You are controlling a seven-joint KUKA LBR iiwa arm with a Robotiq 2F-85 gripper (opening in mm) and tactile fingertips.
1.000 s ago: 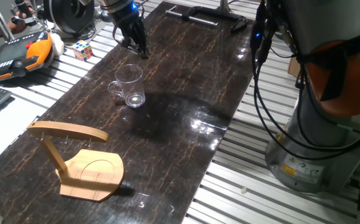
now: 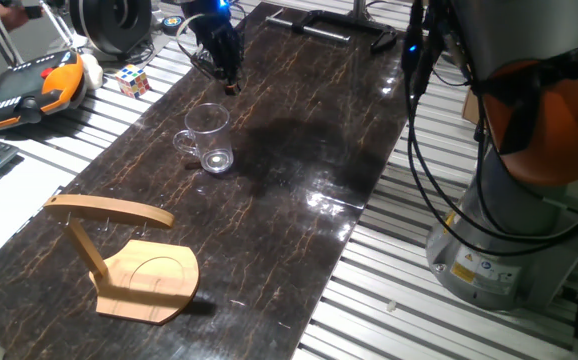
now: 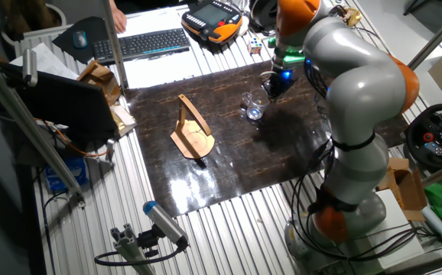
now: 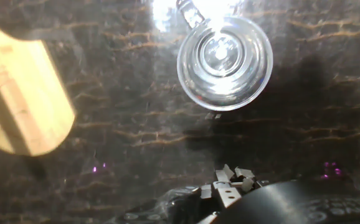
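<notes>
A clear glass mug [image 2: 209,135] stands upright on the dark marbled table, its handle towards the left in exterior view 1. From above, the wrist view shows the mug [image 4: 225,62] with its round rim and base. My gripper [image 2: 232,88] hangs above the table, just beyond the mug and apart from it. At the bottom of the wrist view only part of the gripper shows, and whether it is open or shut is unclear. A wooden stand [image 2: 149,280] with a flat base and a curved top arm sits nearer the camera; its base [image 4: 24,93] appears at the wrist view's left.
A Rubik's cube [image 2: 132,81] and an orange-black teach pendant [image 2: 31,90] lie off the table's left side. At the far end is a black clamp [image 2: 344,22]. Bare tabletop [image 2: 269,210] separates the stand from the table's right edge.
The wrist has swung to a more upright pose, with the fingertips nearly in place. Its shadow has shifted slightly. Mug and stand have stayed put; a person's hand at the upper left has moved.
</notes>
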